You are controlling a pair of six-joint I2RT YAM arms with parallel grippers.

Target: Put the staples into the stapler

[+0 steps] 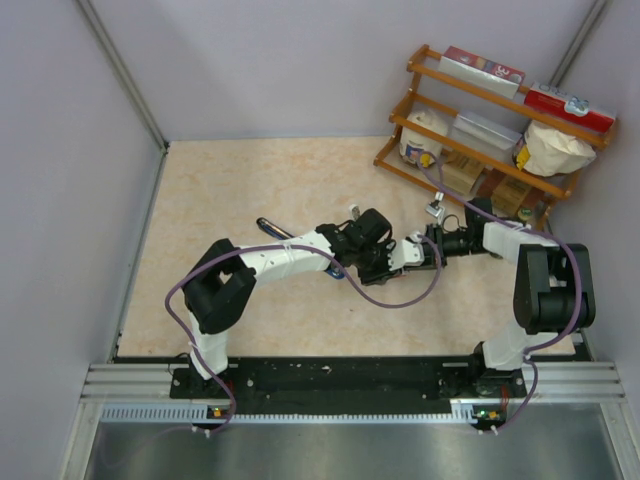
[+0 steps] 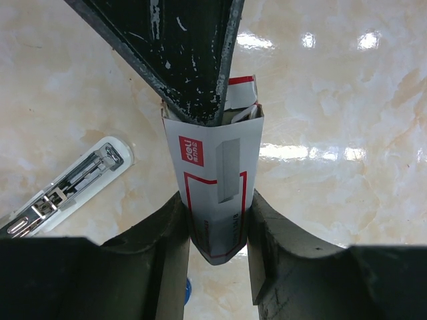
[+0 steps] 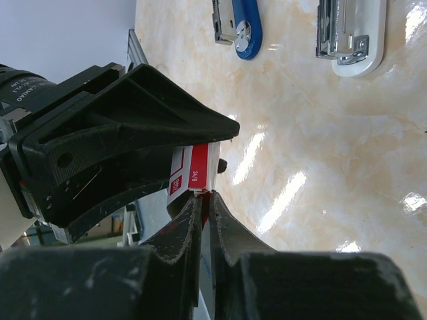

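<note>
A small white and red staple box (image 2: 217,167) is squeezed between the fingers of my left gripper. Its upper end is open, with flaps standing up. My right gripper is shut, its tips pressed together at that open end; whether they pinch a flap is hard to tell. A white stapler (image 2: 122,150) lies on the table with its metal magazine exposed. Beside it in the right wrist view lies a blue stapler (image 3: 249,27). Inside the box, no staples can be made out.
A wooden shelf (image 1: 420,95) with boxes and bags stands at the back right, close behind the right arm. Purple cables hang over both arms. The left part of the table (image 1: 190,200) is bare.
</note>
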